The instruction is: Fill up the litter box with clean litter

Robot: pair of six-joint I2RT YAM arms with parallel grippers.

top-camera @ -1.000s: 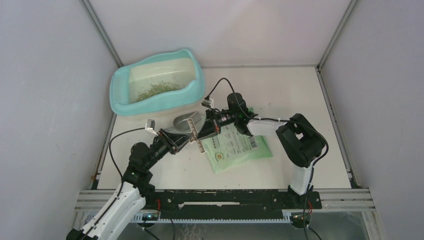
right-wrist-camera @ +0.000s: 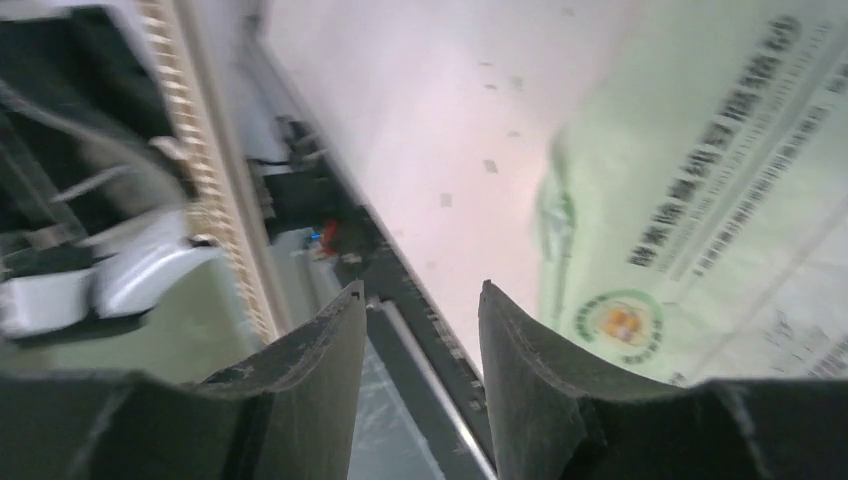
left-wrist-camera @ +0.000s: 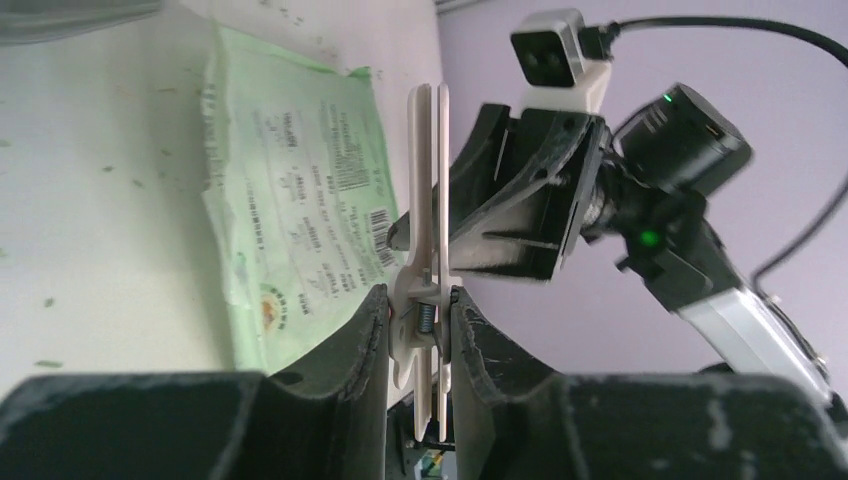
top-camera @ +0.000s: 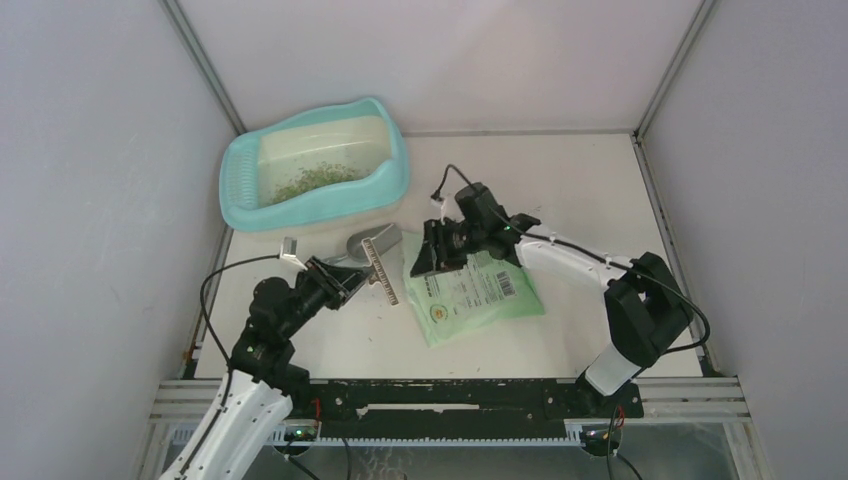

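Observation:
My left gripper [top-camera: 356, 278] is shut on a long pale sealing clip [top-camera: 380, 265], seen upright between its fingers in the left wrist view. A green litter bag [top-camera: 470, 300] lies on the table, my right gripper [top-camera: 428, 262] over its upper left part, part open with nothing seen between its fingers. The turquoise litter box [top-camera: 236, 180] sits at the back left, with a little green litter on its floor.
A grey scoop [top-camera: 360, 245] lies between the box and the bag, partly behind the clip. The table [top-camera: 590, 180] is clear at the back right and at the front left.
My right gripper has come away from the clip, moving right, and its arm's elbow has swung right. The left gripper with the clip has moved slightly left.

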